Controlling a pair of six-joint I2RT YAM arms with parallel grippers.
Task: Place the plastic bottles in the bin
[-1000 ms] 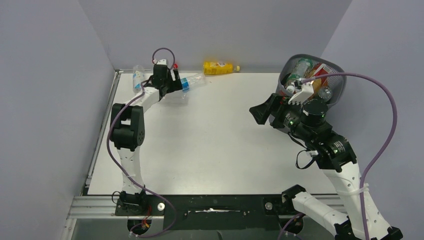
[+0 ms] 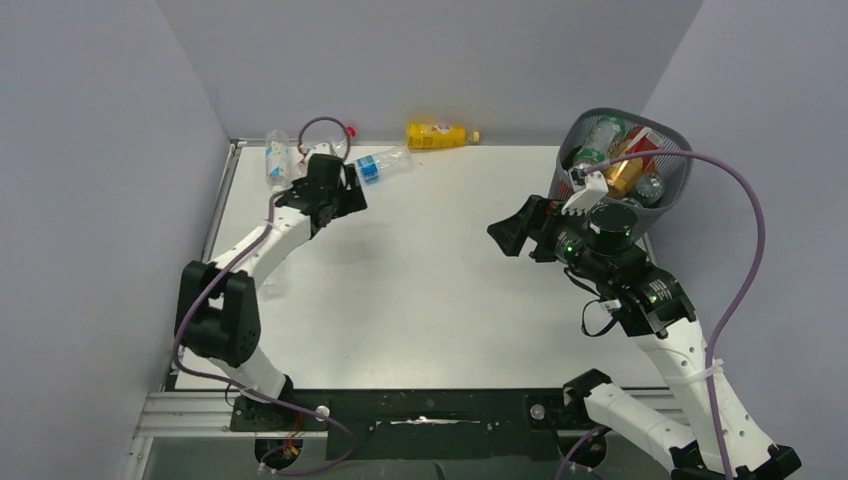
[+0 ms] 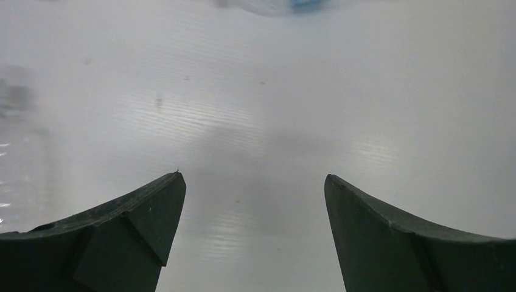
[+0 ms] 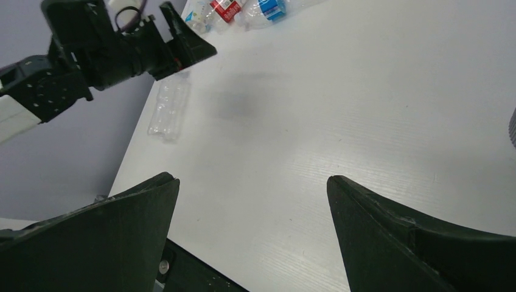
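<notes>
My left gripper (image 2: 335,190) hangs over the table's left part, open; its wrist view shows bare table between the fingers. A clear bottle lies on the left side, blurred at the left of the left wrist view. Along the back lie a clear bottle with a pale label (image 2: 277,157), a red-labelled bottle (image 4: 226,8), a blue-labelled bottle (image 2: 385,163) and a yellow bottle (image 2: 438,136). The grey bin (image 2: 675,175) at the back right holds several bottles and containers. My right gripper (image 2: 525,225) stands open beside it, nothing between its fingers.
The middle and right front of the white table (image 2: 420,300) are clear. Grey walls enclose the back and sides. Purple hoses run along both arms.
My left arm has swung down and left from the back bottles, uncovering more of the blue-labelled one. The right arm has shifted slightly left.
</notes>
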